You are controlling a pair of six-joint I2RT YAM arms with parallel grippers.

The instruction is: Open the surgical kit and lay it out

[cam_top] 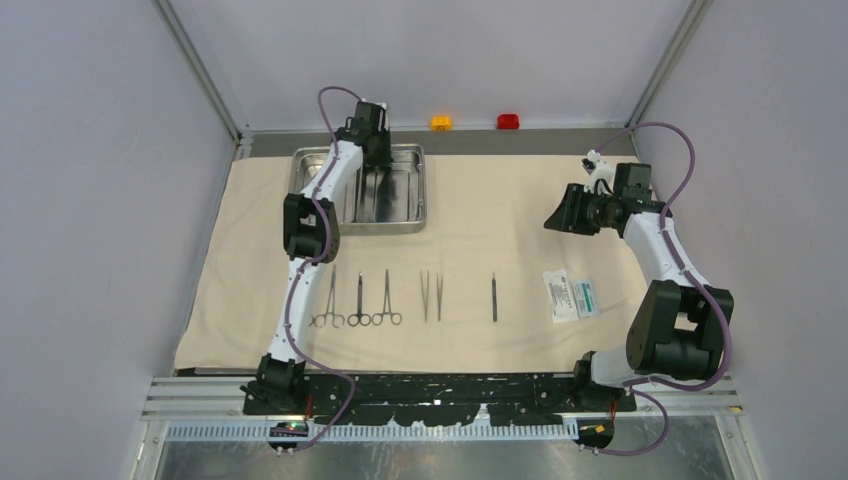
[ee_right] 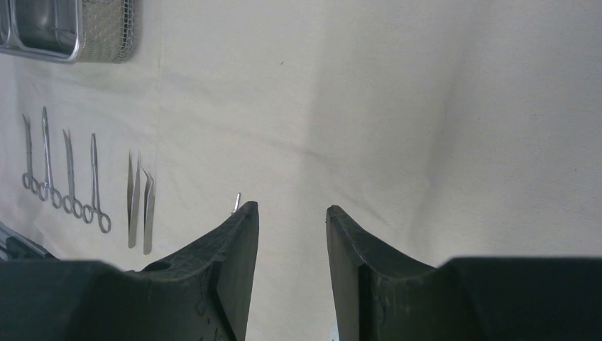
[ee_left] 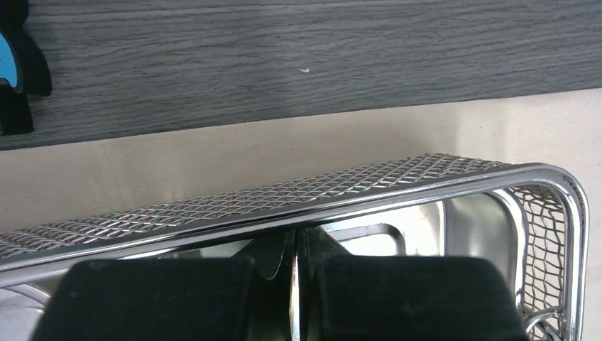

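Note:
My left gripper (cam_top: 385, 170) reaches down into the metal mesh tray (cam_top: 421, 190) at the back left. In the left wrist view its dark fingers (ee_left: 277, 252) are shut just inside the tray's rim (ee_left: 355, 207); I make out nothing held. The arm hides part of the tray's inside. My right gripper hangs open and empty over bare cloth at the right. Toward the front lie ring-handled instruments (cam_top: 387, 300) in a row, tweezers (cam_top: 425, 300) in a pair, then a scalpel handle (cam_top: 494, 300). At the front right are a white packet (cam_top: 560, 296) and a blue-white packet (cam_top: 585, 298).
Yellow (cam_top: 441, 123) and red (cam_top: 508, 121) pieces sit on the grey strip (cam_top: 465, 143) behind the cloth. Between the tray and my right gripper the cloth (cam_top: 485, 205) is clear. The tray's raised walls surround my left fingers.

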